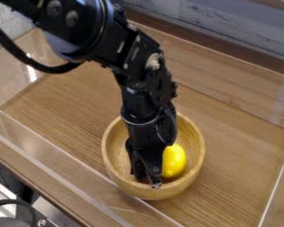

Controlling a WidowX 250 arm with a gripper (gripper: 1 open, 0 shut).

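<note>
A wooden bowl (194, 149) sits near the front edge of the wooden table, with a yellow object (174, 160) lying in its right half. The black gripper (149, 174) reaches down into the left side of the bowl, just left of the yellow object. Its fingertips are dark and low in the bowl. I cannot make out anything held between them.
Bare tabletop (227, 89) stretches behind and to the right of the bowl. A pale wall stands at the back. A black cable runs at the bottom left, off the table's edge.
</note>
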